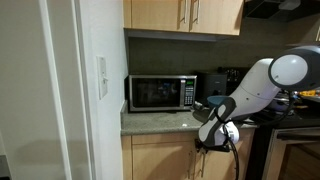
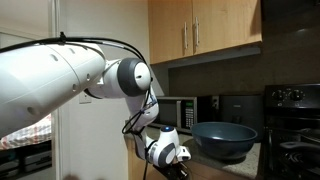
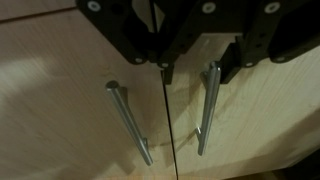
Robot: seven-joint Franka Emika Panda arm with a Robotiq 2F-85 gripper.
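Observation:
Two metal bar handles are mounted on pale wooden cabinet doors in the wrist view: a left handle [image 3: 129, 122] and a right handle [image 3: 209, 108], either side of a dark seam. My gripper is at the top of that view, with its fingers apart. The upper end of the right handle shows between the fingertips; contact with either finger cannot be made out. In exterior view 1, the gripper [image 1: 201, 148] is low against the lower cabinet [image 1: 160, 158], beneath the counter edge.
Above the cabinet runs a grey counter [image 1: 150, 124] carrying a microwave [image 1: 160, 93]. A large dark bowl [image 2: 223, 138] sits near the counter's front edge, close beside the arm. The stove [image 2: 292, 125] stands to the right. Upper cabinets [image 1: 160, 15] hang overhead.

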